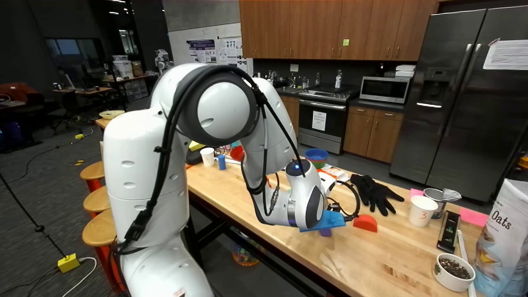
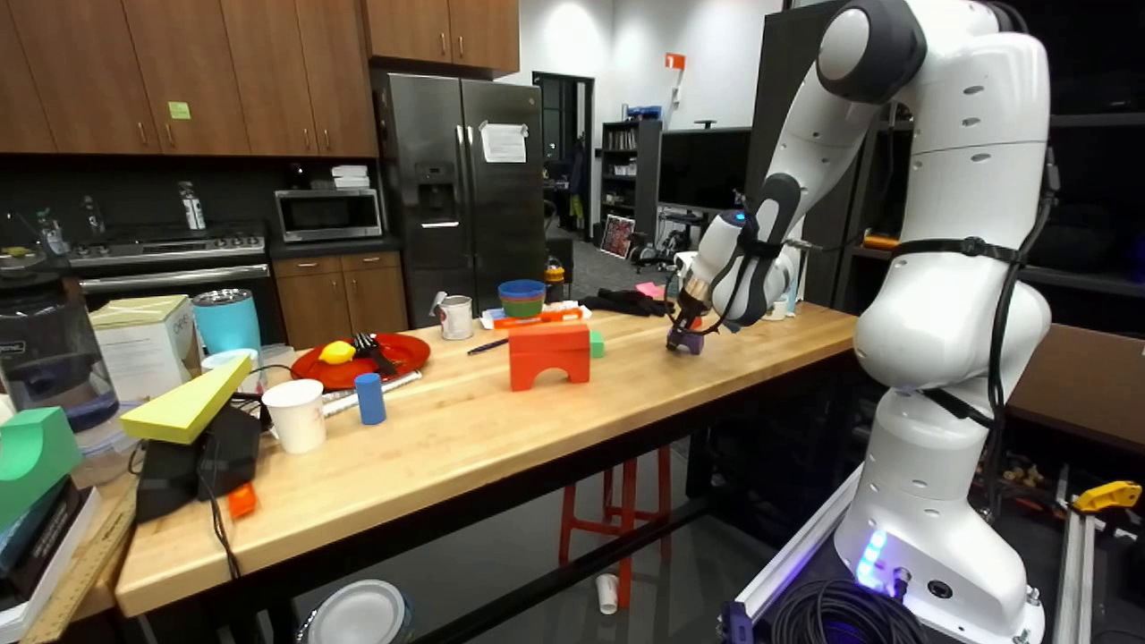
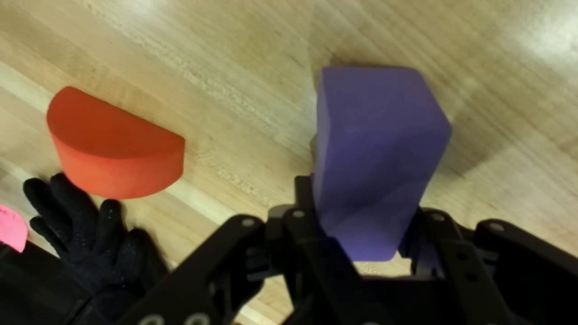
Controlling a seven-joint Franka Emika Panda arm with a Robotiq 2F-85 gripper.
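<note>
A purple block (image 3: 379,141) fills the middle of the wrist view, pinched between the black fingers of my gripper. Its long end points away from the gripper. In exterior view 2 the purple block (image 2: 684,340) shows under the gripper (image 2: 692,322), at or just above the tabletop; whether it touches the wood is hard to tell. Exterior view 1 shows only a bit of the purple block (image 1: 325,232) below the blue part of the hand. A red half-round block (image 3: 114,146) lies on the table beside the held block, apart from it.
Black gloves (image 1: 376,192) lie beyond the red half-round. A red arch block (image 2: 548,352) stands mid-table with a green block (image 2: 596,343) behind it. The paper cup (image 1: 422,210), white bowl (image 1: 453,272) and oats bag (image 1: 507,237) crowd one end. Bare wood lies around the purple block.
</note>
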